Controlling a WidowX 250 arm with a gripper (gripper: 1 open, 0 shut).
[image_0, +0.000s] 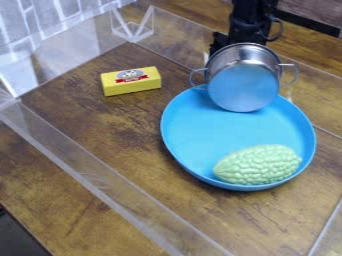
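Note:
A steel pot with side handles lies tipped on the back part of a blue plate, its round face toward the camera. On the plate's front right rests a green bumpy toy bitter melon. Behind the pot, at the top of the view, the black robot arm and gripper are mostly hidden by the pot; the fingers cannot be made out.
A yellow box lies on the wooden table to the left of the plate. Clear plastic walls border the workspace. The front left part of the table is bare.

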